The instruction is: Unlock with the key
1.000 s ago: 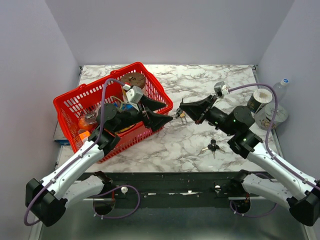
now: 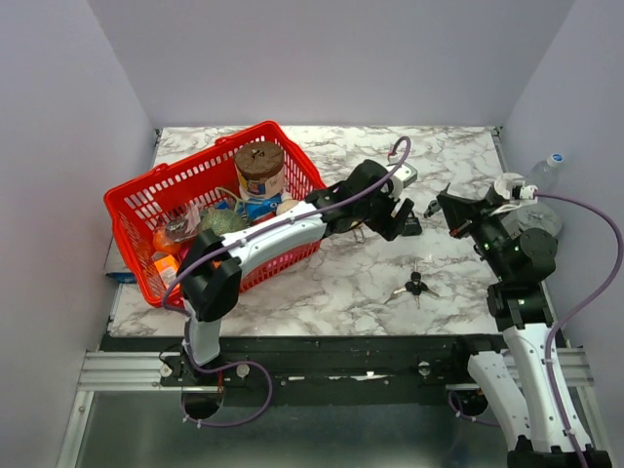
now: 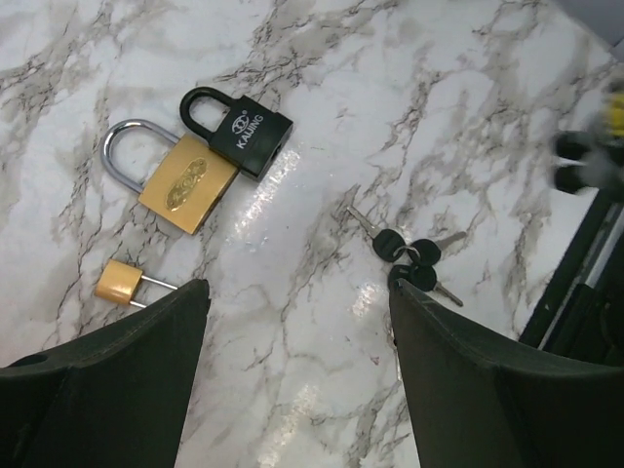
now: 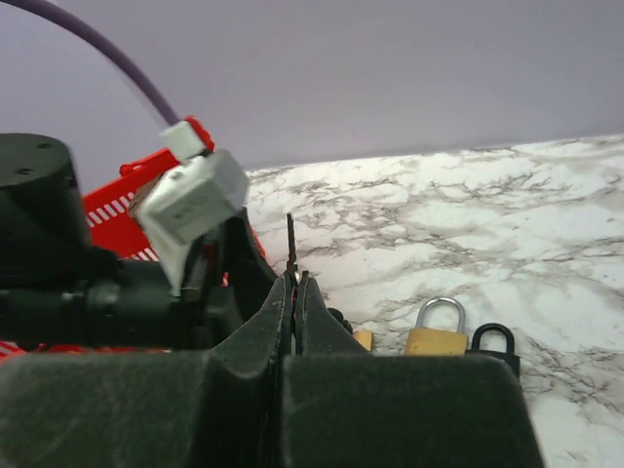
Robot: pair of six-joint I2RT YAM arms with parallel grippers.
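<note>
My right gripper (image 2: 446, 201) is shut on an upright key (image 4: 291, 244) at the table's right. My left gripper (image 2: 395, 210) hangs open over the middle, nothing between its fingers. Beneath it, in the left wrist view, lie a large brass padlock (image 3: 185, 190), a black padlock (image 3: 251, 136) and a small brass padlock (image 3: 119, 283). A bunch of black-headed keys (image 3: 421, 273) lies to their right in that view, nearer the table's front edge.
A red basket (image 2: 132, 210) full of goods fills the left of the table. A clear bottle (image 2: 544, 175) stands at the right wall. The back middle of the marble table (image 2: 380, 141) is clear.
My right gripper has moved right with the key. My left arm has swung right from beside the basket to over the padlocks.
</note>
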